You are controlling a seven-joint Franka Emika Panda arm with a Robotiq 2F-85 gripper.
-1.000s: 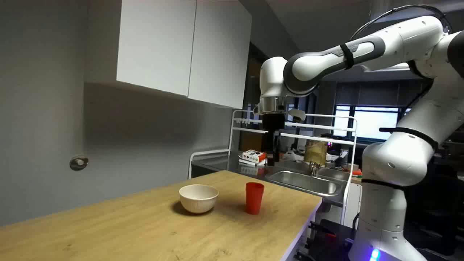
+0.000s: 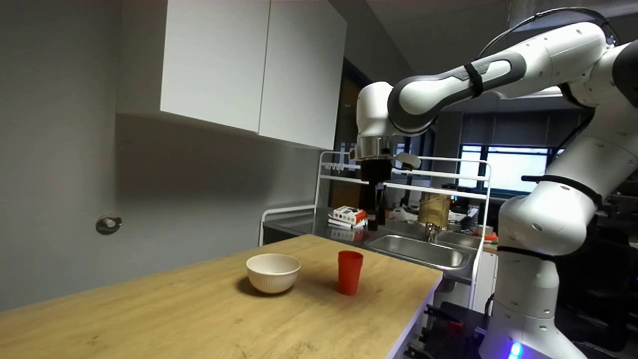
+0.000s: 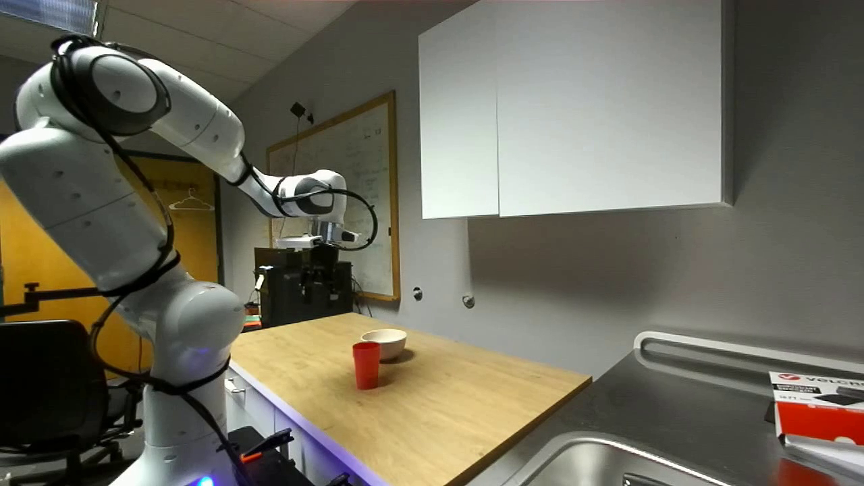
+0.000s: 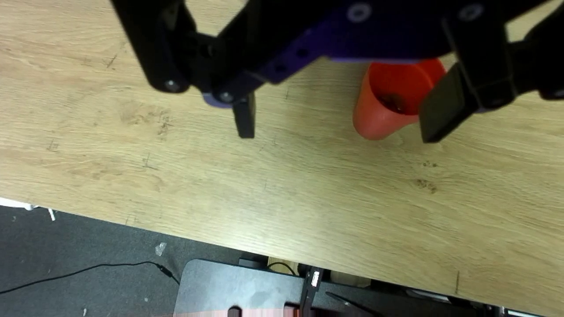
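Observation:
A red cup point(image 2: 350, 272) stands upright on the wooden table, and in the wrist view the same cup point(image 4: 378, 113) shows its open mouth with a dark patch at the bottom. To its left in exterior view 1 is a cream ribbed bowl point(image 2: 273, 274); exterior view 2 has the bowl point(image 3: 387, 343) behind the cup. My gripper is open, its finger pads point(image 4: 244, 119) wide apart with nothing between them. One finger overlaps the cup's edge in the wrist view, but the gripper point(image 2: 374, 222) hangs well above the table.
The wooden table point(image 2: 179, 311) is bare apart from cup and bowl. White cabinets point(image 2: 215, 66) hang over its back part. Beyond the table's end lie a sink point(image 2: 418, 251), a white rack point(image 2: 484, 179) and a red-and-white box point(image 2: 350, 215).
My arm has shifted only very slightly, the wrist a touch lower and leftward in exterior view 1. Cup and bowl stand where they stood.

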